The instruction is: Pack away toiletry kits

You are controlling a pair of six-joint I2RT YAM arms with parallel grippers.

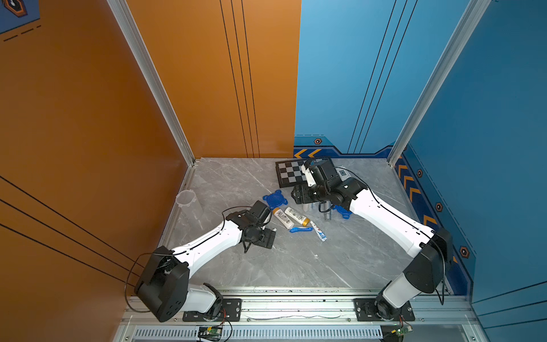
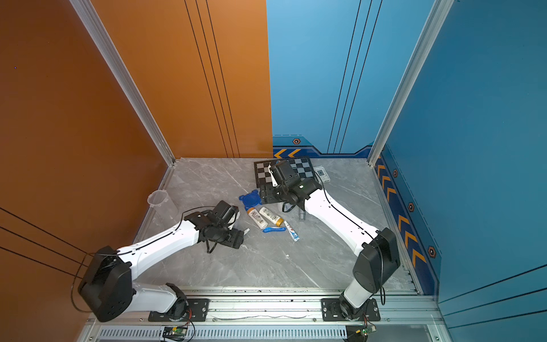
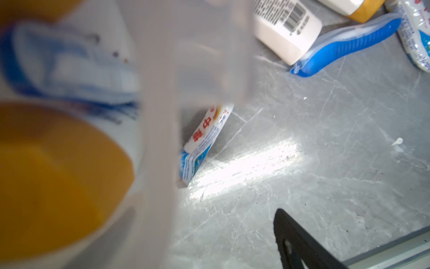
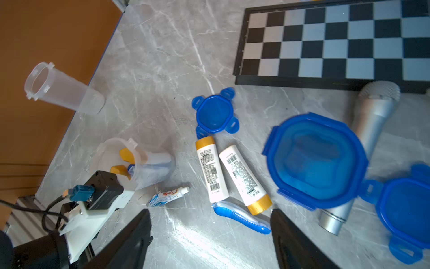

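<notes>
My left gripper is open beside a clear container (image 4: 154,168) that holds orange-capped items and something blue and white. That container fills the left of the left wrist view, blurred, with one finger faintly visible through it. A small toothpaste tube (image 4: 168,196) lies near its base. My right gripper hangs open and empty above the table. Below it are two white bottles with orange caps (image 4: 212,170), a blue toothbrush (image 4: 241,217) and another toothpaste tube (image 1: 319,230). Blue lids lie nearby: a small one (image 4: 215,114), a large one (image 4: 315,161) and another lid (image 4: 400,206).
An empty clear container (image 4: 67,89) stands by the orange wall. At the back lies a chessboard (image 4: 322,49), with a silver microphone (image 4: 376,107) touching the large lid and a small white item (image 2: 322,173) at its right. The front of the table is clear.
</notes>
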